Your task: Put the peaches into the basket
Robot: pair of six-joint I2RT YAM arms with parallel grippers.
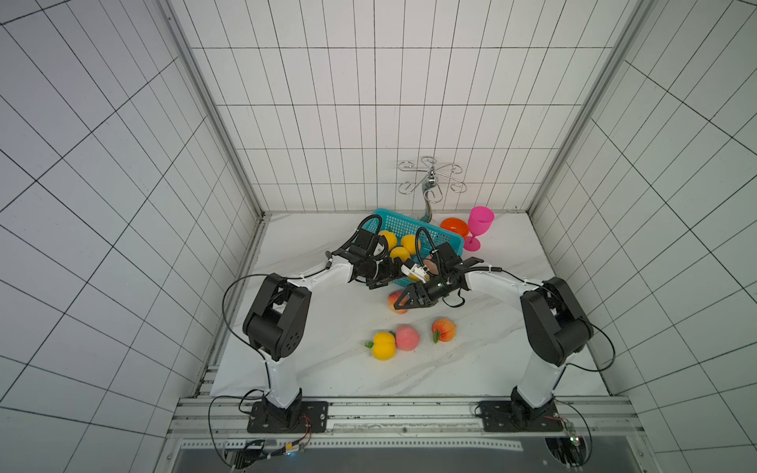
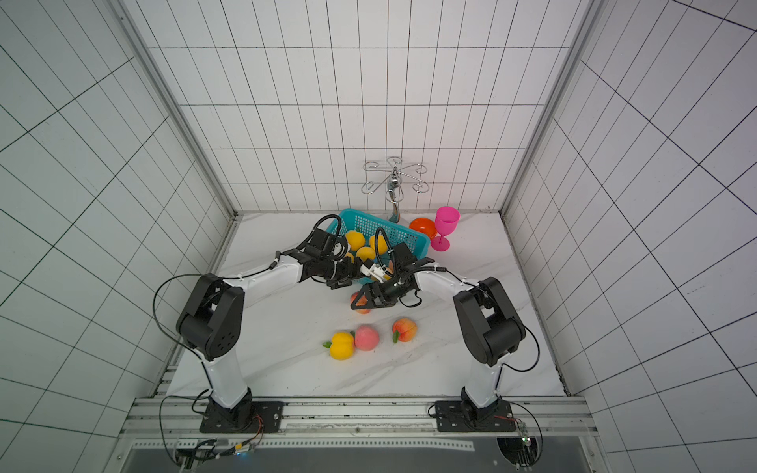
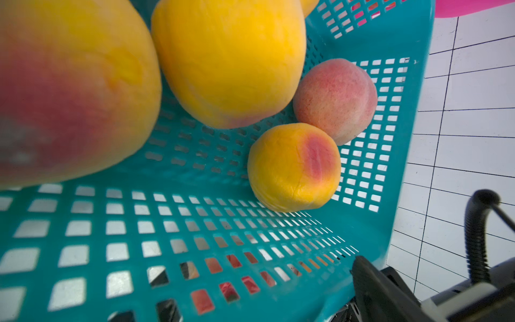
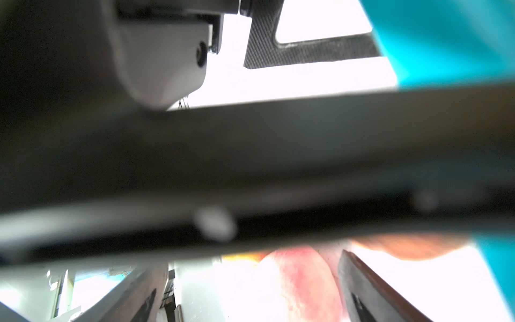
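The teal basket holds several yellow and pinkish peaches. My left gripper is open at the basket's near left side, with nothing seen held. Just in front of the near wall, my right gripper stands open; its fingers are spread wide in the right wrist view. A reddish peach lies partly hidden beneath it. Nearer on the table are a pink peach and an orange peach with a green leaf. In the left wrist view, a small pink peach rests against the basket's end wall.
A yellow pepper touches the pink peach's left side. Behind the basket are a metal stand, an orange bowl and a magenta goblet. A dark blurred part blocks much of the right wrist view. The table's front corners are clear.
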